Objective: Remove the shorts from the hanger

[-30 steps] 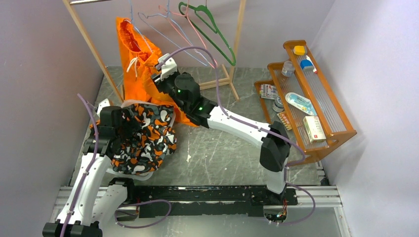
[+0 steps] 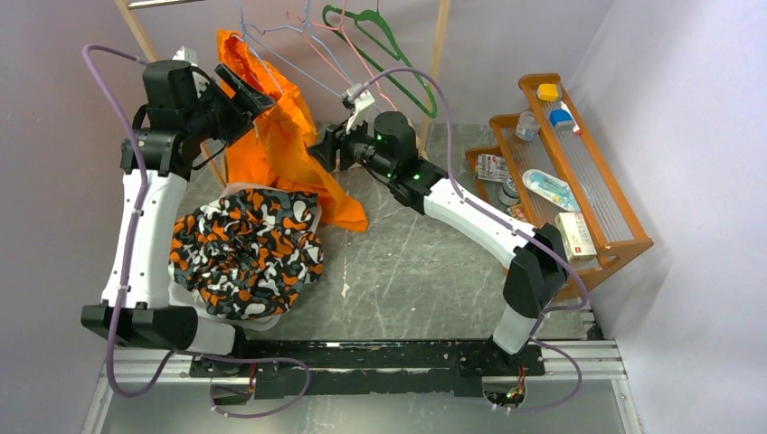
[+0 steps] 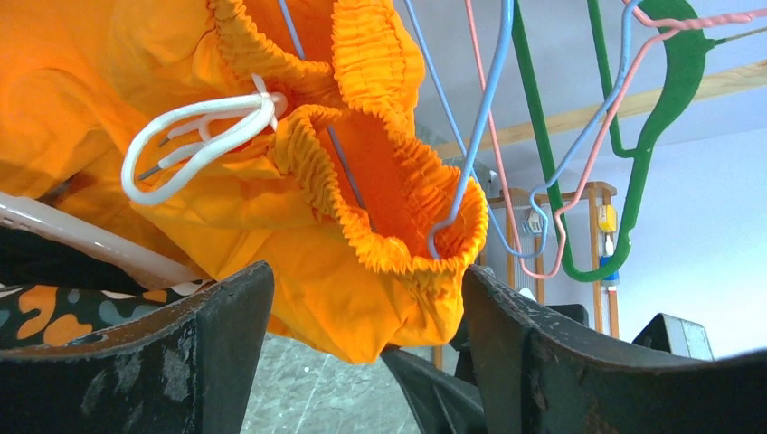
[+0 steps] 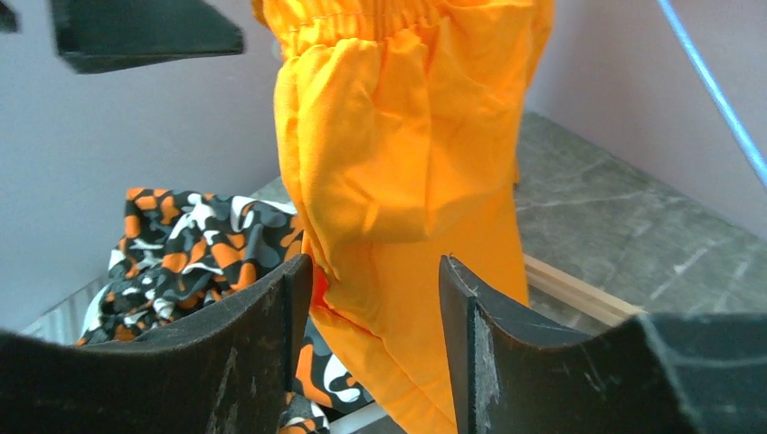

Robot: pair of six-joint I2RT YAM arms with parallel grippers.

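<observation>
Orange shorts (image 2: 280, 163) hang on a blue hanger (image 2: 289, 63), whose wire runs inside the gathered waistband (image 3: 389, 258); a white drawstring (image 3: 163, 127) dangles from it. My left gripper (image 2: 246, 99) is at the upper part of the shorts; in its wrist view the open fingers (image 3: 199, 353) frame the waistband's lower end. My right gripper (image 2: 330, 145) is beside the shorts' right side; in the right wrist view its fingers stand open with an orange fold (image 4: 362, 226) just beyond them.
A camouflage garment (image 2: 244, 253) lies on a white tray at left. Pink and green hangers (image 2: 402, 72) share the rack. A wooden shelf (image 2: 624, 244) with small items stands right; bare floor is at centre.
My left gripper has risen from above the camouflage pile to the top of the orange shorts. My right gripper has moved rightward along them.
</observation>
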